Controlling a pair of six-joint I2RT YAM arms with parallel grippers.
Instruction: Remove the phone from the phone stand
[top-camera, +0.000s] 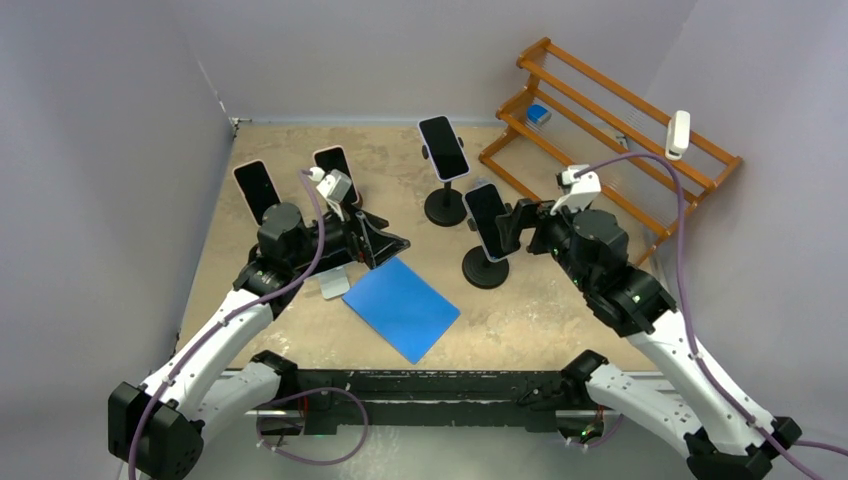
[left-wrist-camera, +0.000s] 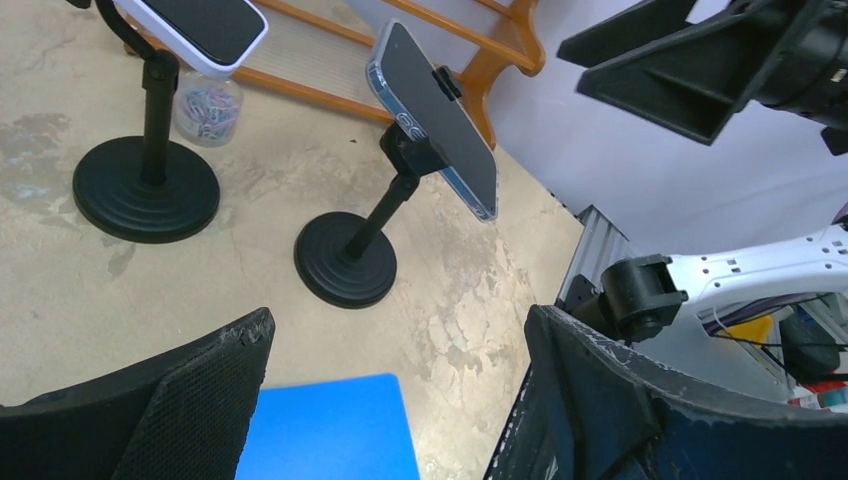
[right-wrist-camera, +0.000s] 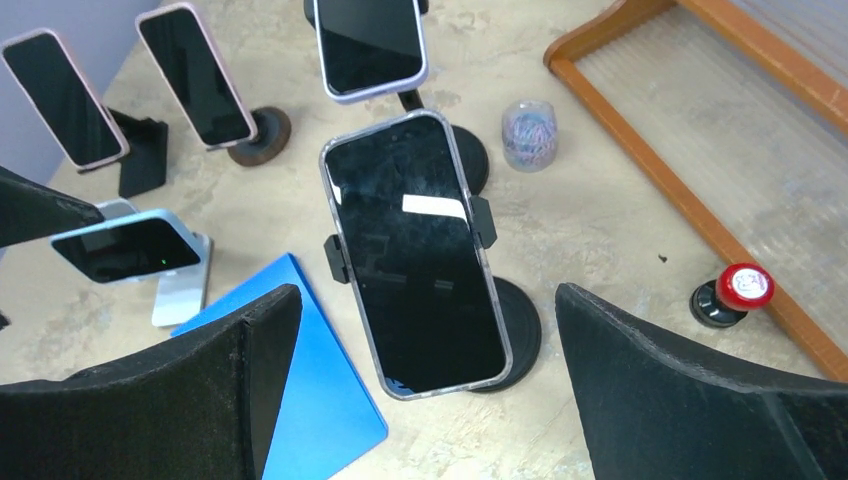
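Note:
A phone with a black screen (top-camera: 483, 215) is clamped at a tilt in a black phone stand (top-camera: 486, 272), right of centre in the top view. In the right wrist view this phone (right-wrist-camera: 415, 260) appears beyond my right gripper, between its wide-apart fingers, and side clamps hug its edges. Nothing is held there; from above, that gripper overlaps the phone's right edge, and I cannot tell whether they touch. Over the left of the table, my left gripper (top-camera: 390, 238) is open and empty. Its wrist view shows the stand's round base (left-wrist-camera: 345, 262) ahead.
Behind stands another phone (top-camera: 443, 148) on a similar black stand. Several more phones on stands are at the left, one (right-wrist-camera: 130, 250) light blue. A blue sheet (top-camera: 402, 308) lies in the middle, a clear jar (right-wrist-camera: 529, 135) farther back. A wooden rack (top-camera: 590, 128) occupies the back right.

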